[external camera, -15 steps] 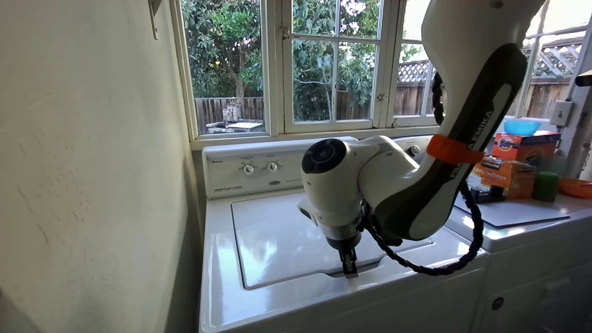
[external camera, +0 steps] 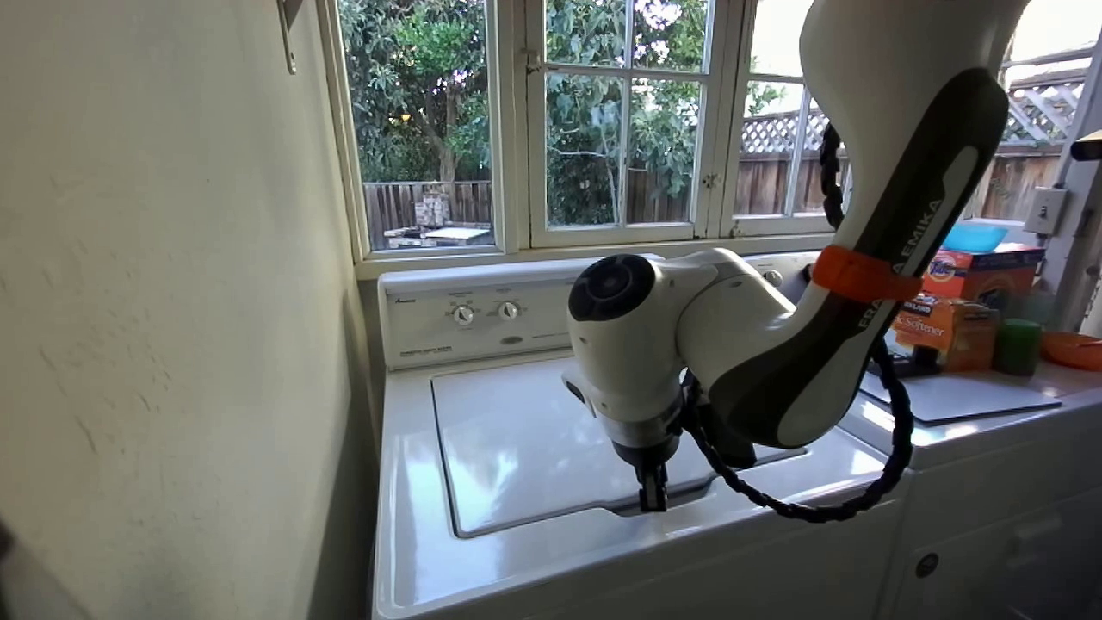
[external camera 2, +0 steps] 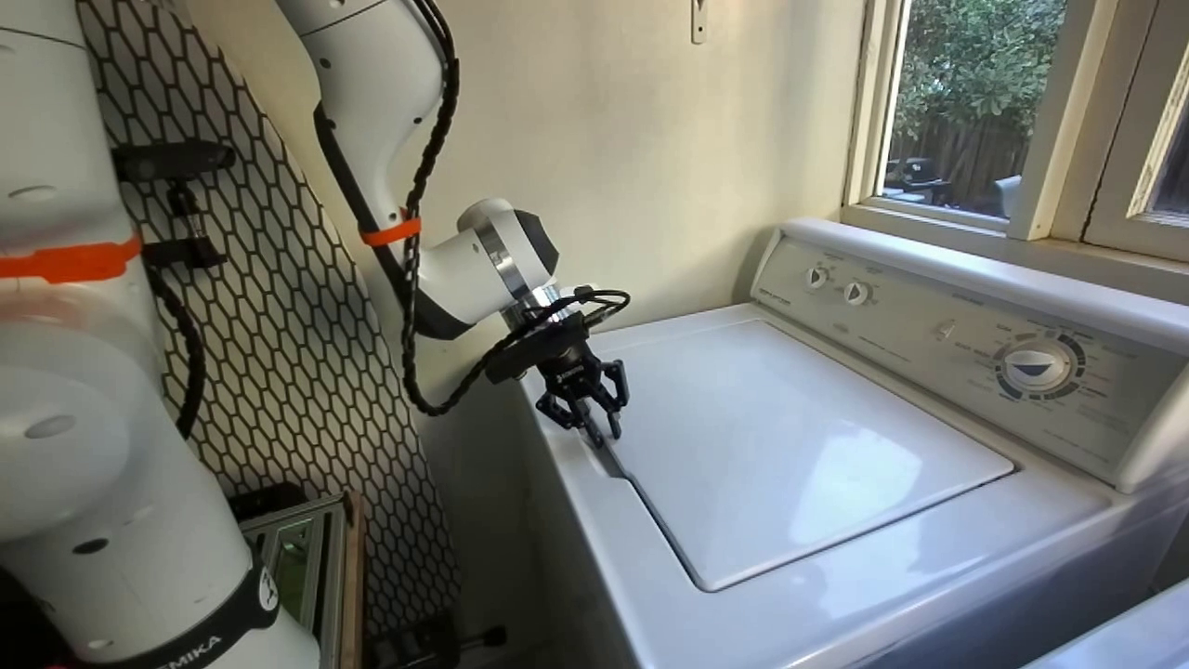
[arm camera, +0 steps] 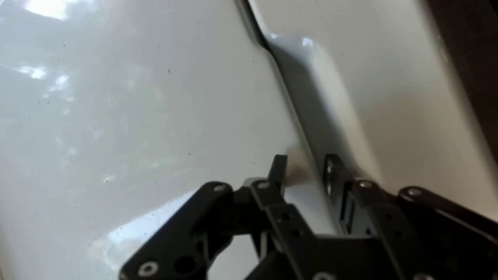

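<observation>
A white top-loading washer has a flat lid (external camera 2: 803, 435) that lies closed. Along the lid's front edge runs a recessed notch (arm camera: 308, 93) in the washer's top. My black gripper points down at this notch, its fingers part open. In the wrist view one finger (arm camera: 278, 172) is over the lid and the other finger (arm camera: 331, 175) is on the notch side, so the lid's edge runs between them. No grip on the edge shows. Exterior view 2 has the gripper (external camera 2: 605, 430) at the lid's front edge; whether the tips touch it I cannot tell.
Behind the lid rises the control panel (external camera 2: 947, 346) with its knobs. A wall (external camera: 186, 310) stands close on the washer's left. To the right, a second white appliance (external camera: 992, 403) carries detergent boxes (external camera: 945, 331), a green cup (external camera: 1018, 346) and an orange bowl (external camera: 1074, 350).
In exterior view 1 the arm has shifted slightly right, with the wrist a little more upright. The fingertips have stayed at about the same height. The lid has stayed closed.
</observation>
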